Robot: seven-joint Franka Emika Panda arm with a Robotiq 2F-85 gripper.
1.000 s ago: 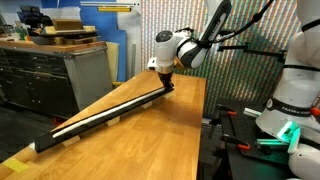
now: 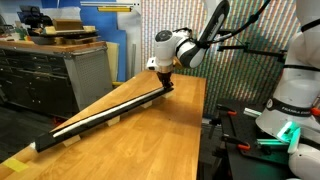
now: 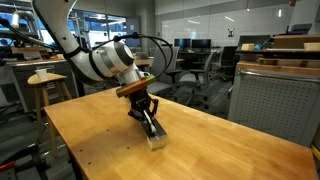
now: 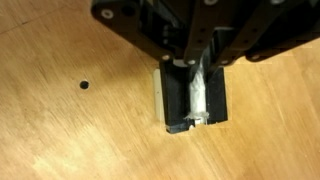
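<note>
A long black bar (image 2: 100, 118) lies slantwise across the wooden table, with a pale strip (image 2: 83, 125) along its top. At its far end my gripper (image 2: 168, 84) is low over the table. The second exterior view shows the gripper (image 3: 146, 112) from another side, tilted down onto the black bar. In the wrist view, the pale strip (image 4: 197, 97) runs over the black bar (image 4: 178, 103) and up between the fingers, which are shut on it. The gripper body hides most of the contact.
The wooden table (image 2: 150, 145) is bare in front of the bar. A stool (image 3: 50, 90) stands at the left in the second exterior view, with office chairs (image 3: 205, 80) behind the table. A bench with trays (image 2: 55, 50) stands behind.
</note>
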